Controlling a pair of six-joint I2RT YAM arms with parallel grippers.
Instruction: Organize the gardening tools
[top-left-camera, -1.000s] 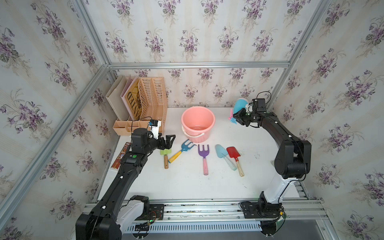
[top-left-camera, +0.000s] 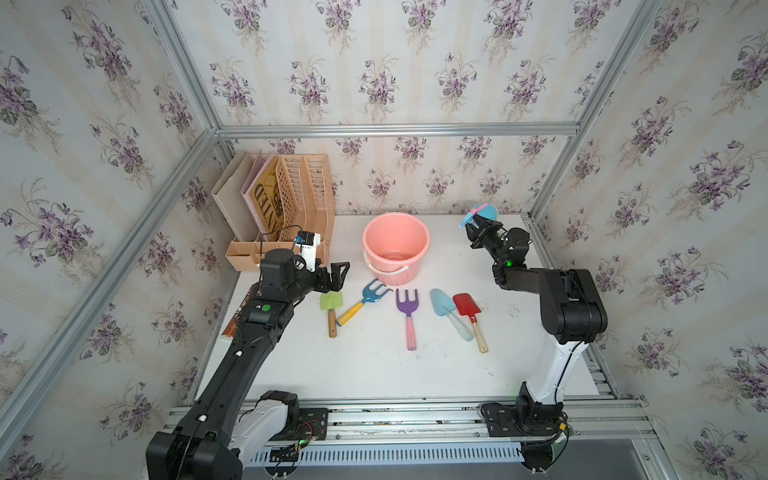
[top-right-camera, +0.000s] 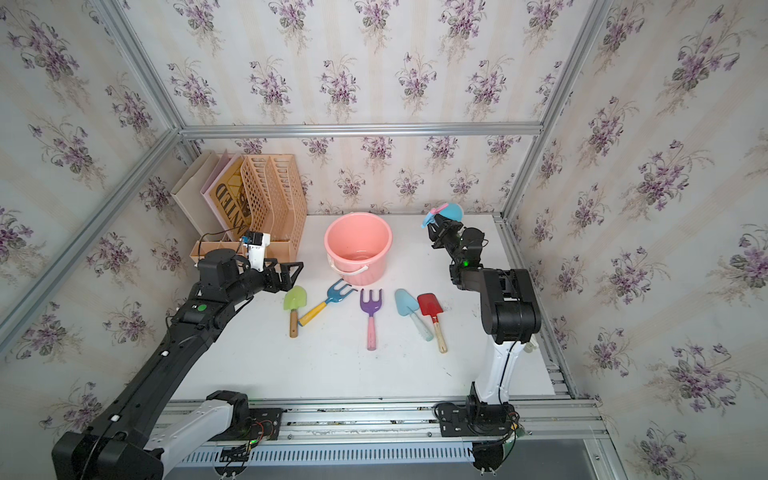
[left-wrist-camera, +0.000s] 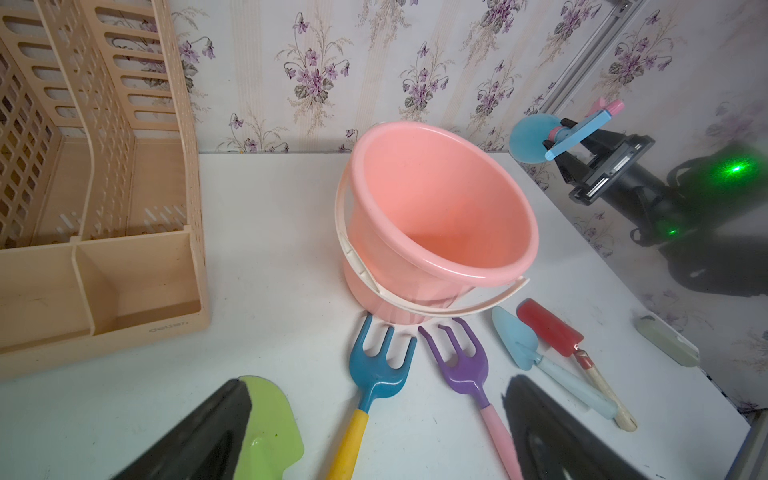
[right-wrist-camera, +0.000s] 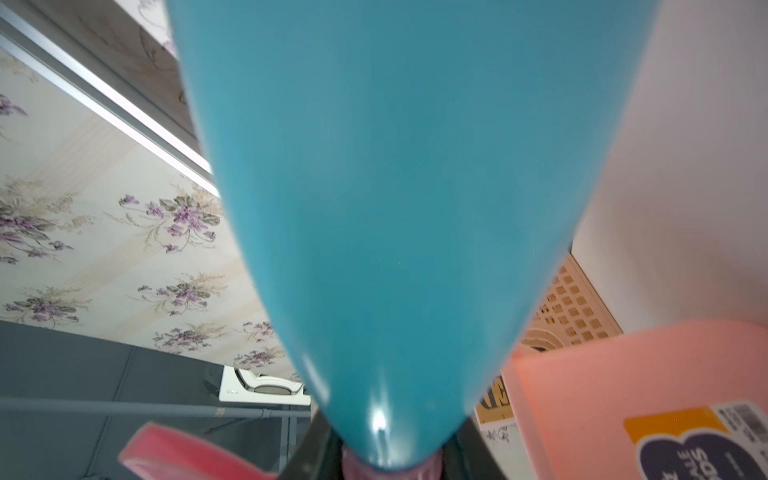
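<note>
My right gripper grips a blue-and-pink tool, raised at the back right beside the pink bucket; its blue surface fills much of the right wrist view. My left gripper stands open and empty above a green trowel. Along the table lie a blue fork with yellow handle, a purple fork, a light blue trowel and a red shovel.
A beige plastic organizer with boards stands at the back left. The front of the white table is clear. Patterned walls enclose the sides and back.
The right arm has shifted and its gripper has turned, changing the tilt of the blue tool it holds. The left arm has moved very slightly.
</note>
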